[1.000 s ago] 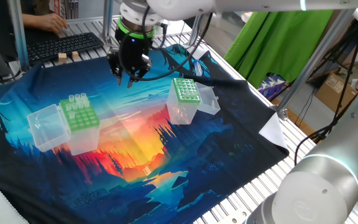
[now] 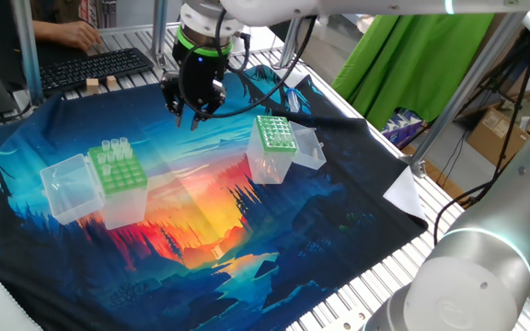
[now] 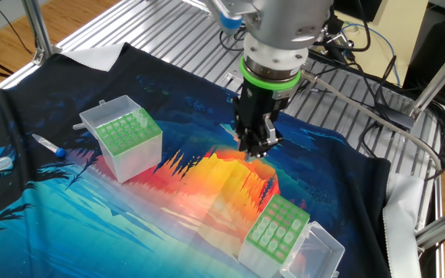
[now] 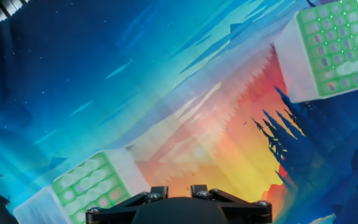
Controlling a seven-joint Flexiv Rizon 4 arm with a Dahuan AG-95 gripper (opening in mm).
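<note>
My gripper (image 2: 187,121) hangs over the cloth between two tip boxes, its fingers apart with nothing between them. In the wrist view a clear gap separates the fingers (image 4: 159,191). One translucent box with a green grid top (image 2: 122,175) stands at the left in exterior view 1; several clear tubes (image 2: 113,147) rise from its far holes. The other green-topped box (image 2: 272,152) stands right of the gripper. Its grid (image 4: 344,46) shows at upper right in the wrist view, mostly with empty-looking holes. Both boxes stand apart from the gripper, lids hinged open.
A printed cloth (image 2: 191,267) covers the table, with open room between and in front of the boxes. A pen with a blue end (image 3: 50,145) lies beside one box in exterior view 2. A keyboard (image 2: 95,69) and two small wooden blocks are at the back left.
The gripper has shifted very slightly to the right in exterior view 1. Both boxes and the tubes stay where they were.
</note>
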